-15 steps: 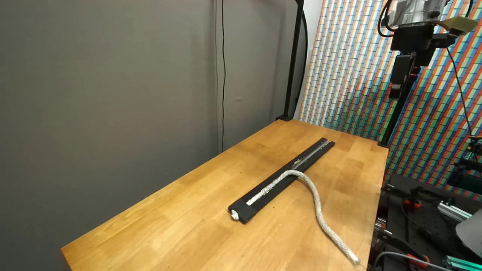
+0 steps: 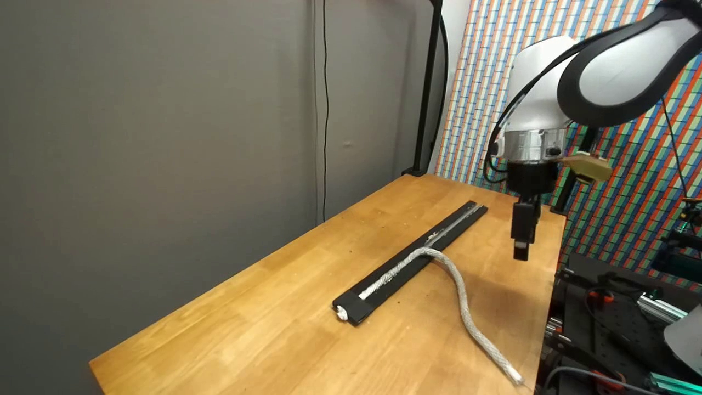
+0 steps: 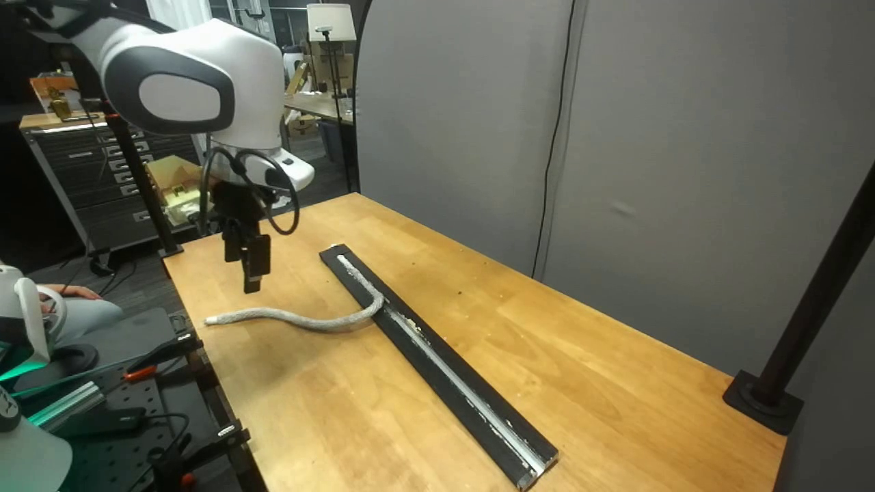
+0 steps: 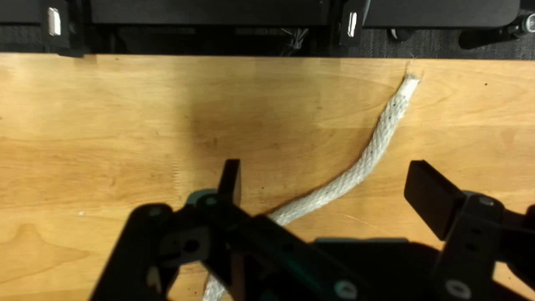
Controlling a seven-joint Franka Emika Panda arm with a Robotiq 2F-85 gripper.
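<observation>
A pale braided rope (image 2: 462, 297) lies partly in the groove of a long black channel (image 2: 401, 257) on the wooden table. From about the channel's middle it bends out, and its loose end rests near the table edge, as exterior view 2 shows of the rope (image 3: 271, 314) too. The rest of the groove (image 3: 459, 393) is bare of rope. Above the table hangs my gripper, open, its fingers wide apart and pointing down. Seen from the wrist, the rope (image 4: 346, 180) runs below and between the fingers, apart from them; the gripper body covers part of it.
Dark equipment with clamps (image 3: 176, 352) lines the table's near edge. A black post (image 3: 779, 361) stands at one corner of the table. Grey panels (image 2: 197, 131) rise behind it. Much of the wooden top (image 2: 263, 316) is clear.
In exterior view 1 my gripper has come down and to the left, from high above the far corner to lower over the table. The rope and channel look unmoved.
</observation>
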